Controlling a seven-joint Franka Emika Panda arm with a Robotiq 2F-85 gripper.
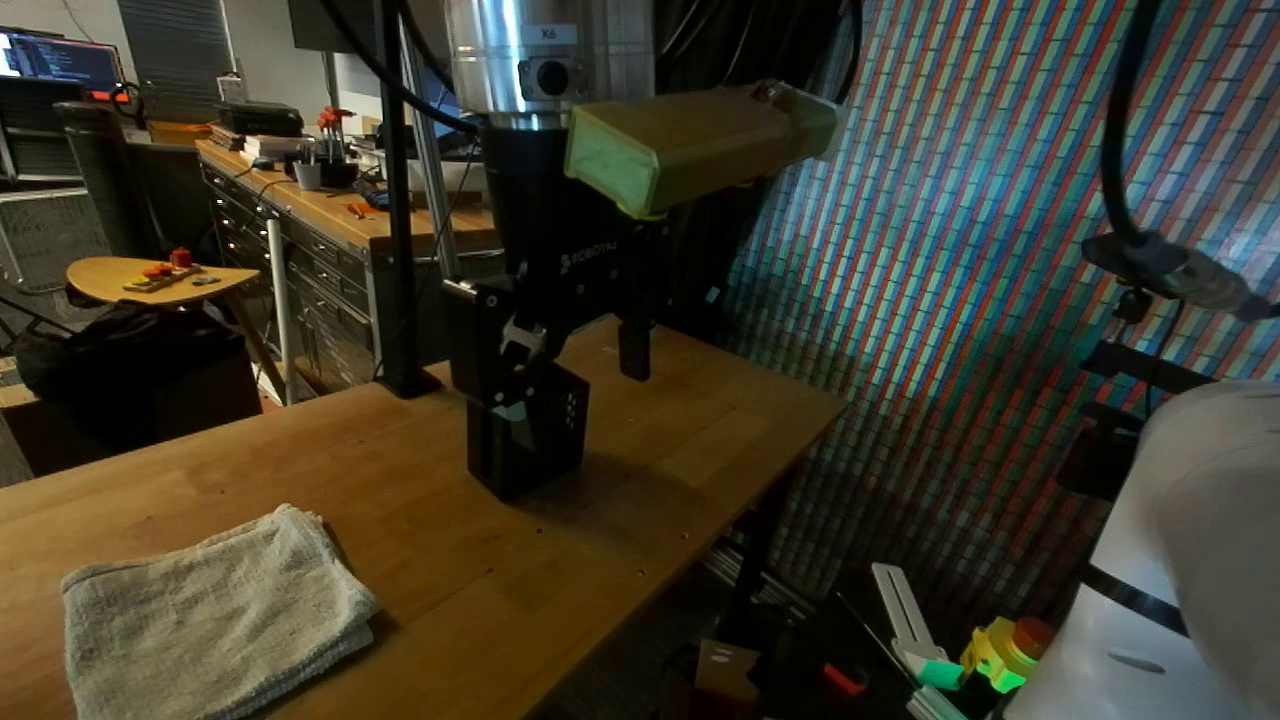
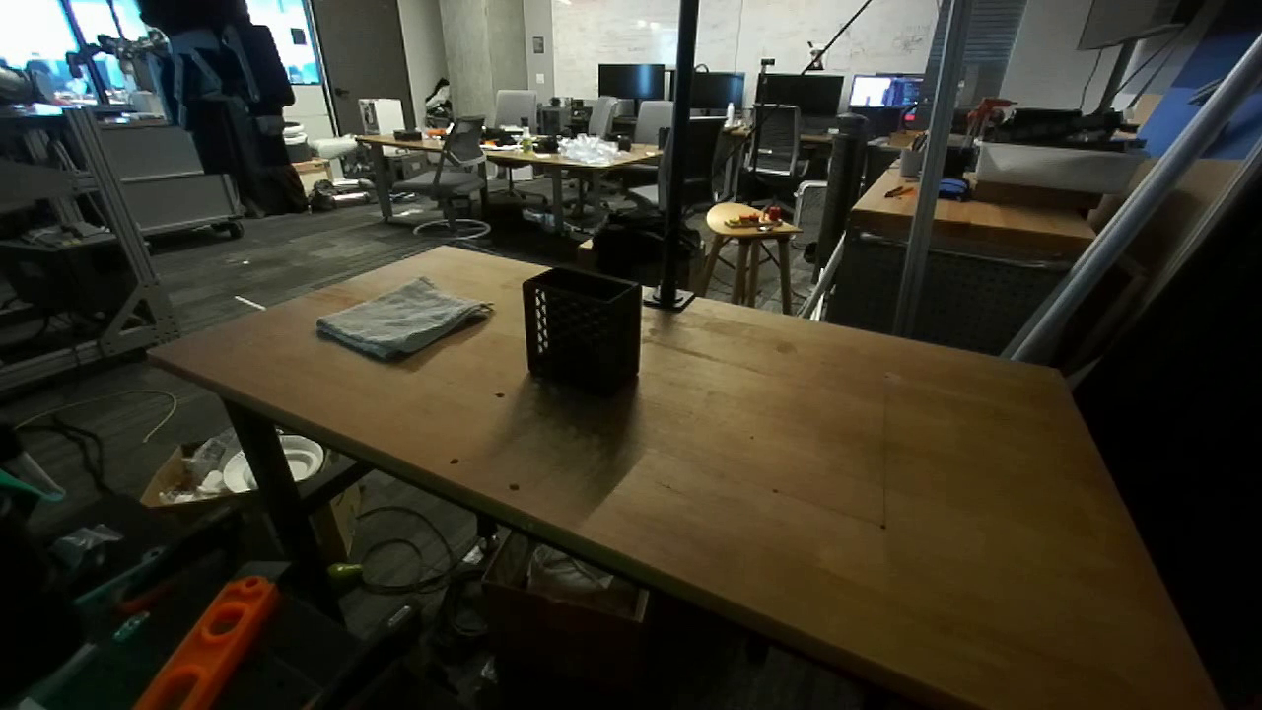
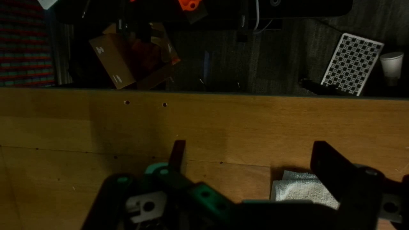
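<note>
My gripper (image 1: pixel 578 402) hangs over the table near the black crate, fingers spread wide and nothing between them. In the wrist view the gripper shows a broad gap with bare wood behind it. The open-topped black crate (image 2: pixel 583 333) stands upright on the table, with holes in its sides. From exterior view 1 the crate (image 1: pixel 528 450) is partly hidden by a finger; whether they touch I cannot tell. A folded grey cloth (image 1: pixel 216 612) lies flat, apart from the crate; in the wrist view the right finger partly covers the cloth (image 3: pixel 303 187).
The wooden table (image 2: pixel 828 438) is clear apart from the crate and cloth. A black post (image 2: pixel 676 154) rises at its edge behind the crate. Beyond another edge, a cardboard box (image 3: pixel 115 57) sits below table height.
</note>
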